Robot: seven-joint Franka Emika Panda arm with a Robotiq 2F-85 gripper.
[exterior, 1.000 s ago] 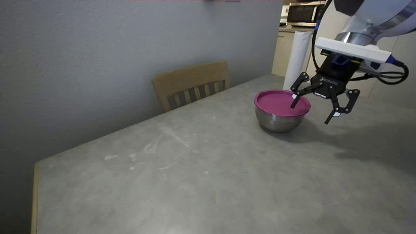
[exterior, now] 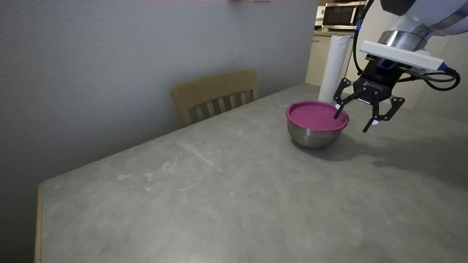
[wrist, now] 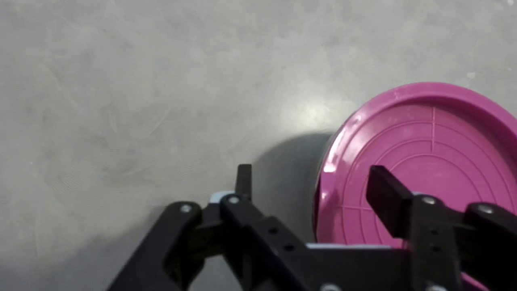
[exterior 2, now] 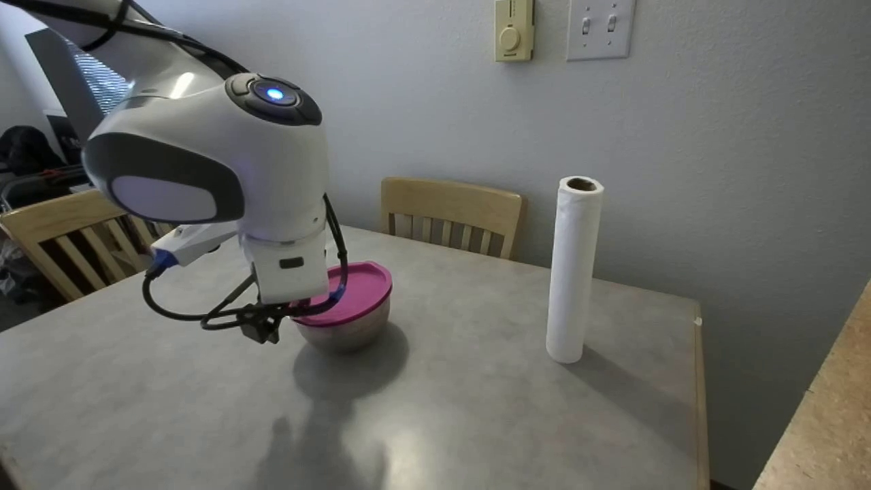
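A steel bowl (exterior: 314,138) stands upright on the grey table, capped by a pink lid (exterior: 313,114). In exterior view 1 my gripper (exterior: 351,123) is at the right side of the bowl, its fingers part open. The wrist view puts one finger (wrist: 387,194) over the lid (wrist: 426,126) and the other finger (wrist: 243,180) over bare table to the left of the bowl. The near edge of the bowl and its lid shows between the fingers. Exterior view 2 has the arm hiding the fingertips and part of the bowl (exterior 2: 359,328); whether a finger touches the lid I cannot tell.
A tall white paper roll (exterior 2: 573,269) stands upright near the table's end. Wooden chairs (exterior 2: 453,204) line the table's edge along the wall. Most of the table surface (exterior: 245,206) in front and to the left is bare.
The fingers have drawn closer together, though a gap stays between them. My gripper has shifted slightly to the right and up in exterior view 1. The bowl and lid have not moved.
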